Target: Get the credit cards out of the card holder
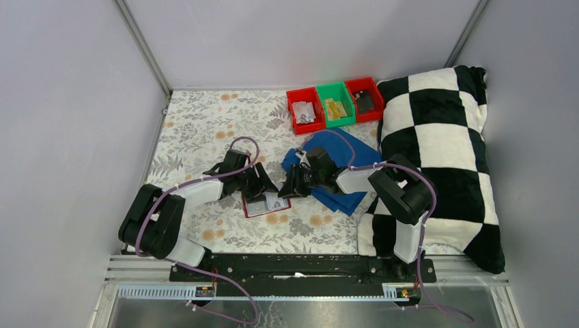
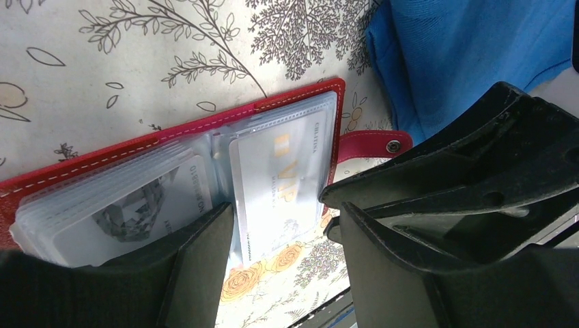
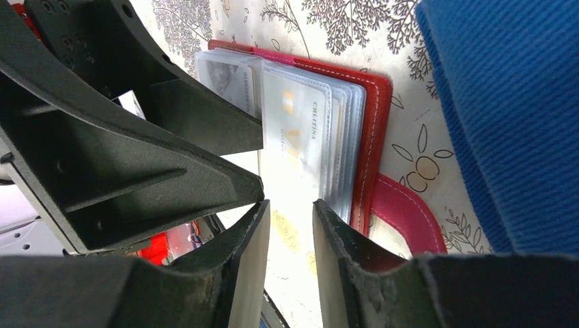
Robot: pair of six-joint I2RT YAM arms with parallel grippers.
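The red card holder (image 1: 257,214) lies open on the patterned cloth, clear sleeves on both halves. In the left wrist view a white VIP card (image 2: 278,181) lies on its right half and a card with a gem picture (image 2: 140,212) in the left sleeves. My left gripper is open, one fingertip at the holder's middle fold and the other near the VIP card's right edge. Close by, my right gripper stands partly open over the lower part of the VIP card (image 3: 295,130). Whether either gripper touches the card, I cannot tell.
A blue cloth (image 1: 348,203) lies right of the holder, under the right arm. At the back stand a red bin (image 1: 298,94), a green bin (image 1: 330,90) and another red bin (image 1: 360,84), each with items inside. A checkered cushion (image 1: 440,147) fills the right side.
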